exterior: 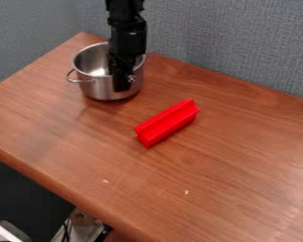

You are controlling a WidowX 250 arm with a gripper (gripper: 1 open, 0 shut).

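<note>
A steel pot (96,87) with side handles stands near the back left of the wooden table. My black gripper (124,79) reaches down from the top of the view into or against the pot's right side, its lower end partly lost against the dark shape; whether its fingers are open or shut cannot be made out. A red ridged bar (167,123) lies on the table in front and to the right of the pot.
The wooden table (230,175) is clear on the right and in the front. Grey padded walls stand behind. At the lower left, past the table's edge, are dark floor and some cables.
</note>
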